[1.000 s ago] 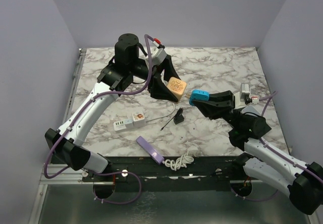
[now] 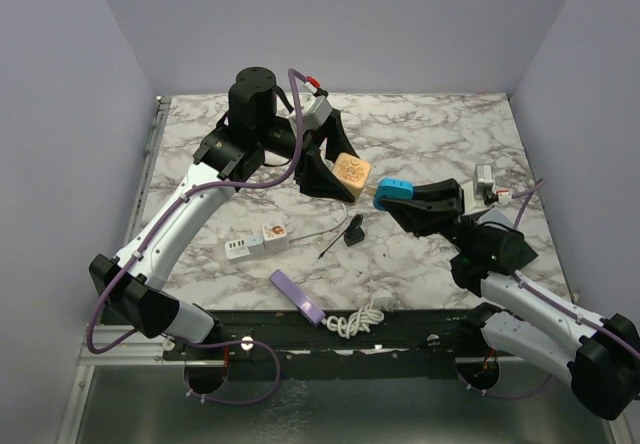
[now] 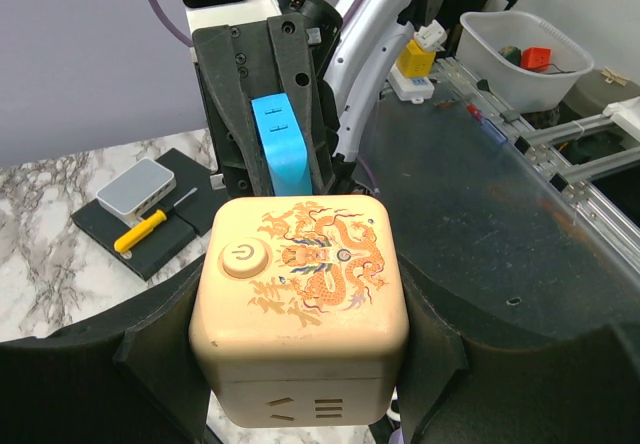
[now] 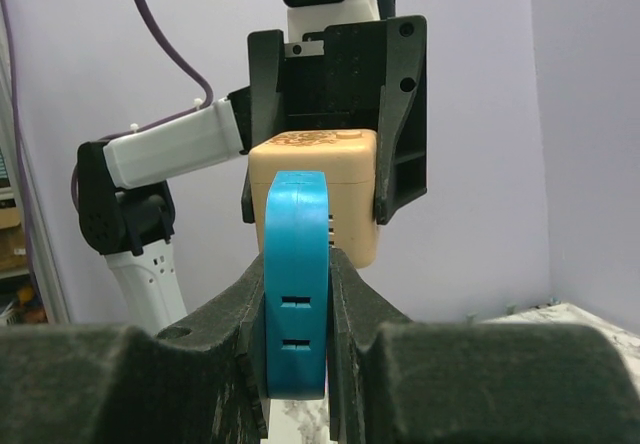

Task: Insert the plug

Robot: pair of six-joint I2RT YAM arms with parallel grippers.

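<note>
A cream cube socket with a dragon print point(image 2: 352, 171) is held above the table, my left gripper point(image 2: 339, 176) shut on its sides. Its printed face, round button and slotted front show in the left wrist view. To its right, my right gripper point(image 2: 398, 200) is shut on the blue plug point(image 2: 394, 188). In the top view the plug's metal prongs point(image 2: 371, 190) point at the cube, with a small gap of bare prong between the two bodies. From the right wrist, the blue plug point(image 4: 297, 284) covers part of the cube's slotted face point(image 4: 350, 229), so its prong tips are hidden.
On the marble table lie a white power strip point(image 2: 245, 248), a printed white box point(image 2: 275, 235), a black adapter point(image 2: 355, 232) and a purple strip point(image 2: 298, 297) with coiled white cord point(image 2: 355, 321). A yellow screwdriver point(image 3: 140, 233) rests on a black case.
About a second ago the blue plug was slightly farther right. The left gripper and cube have barely moved.
</note>
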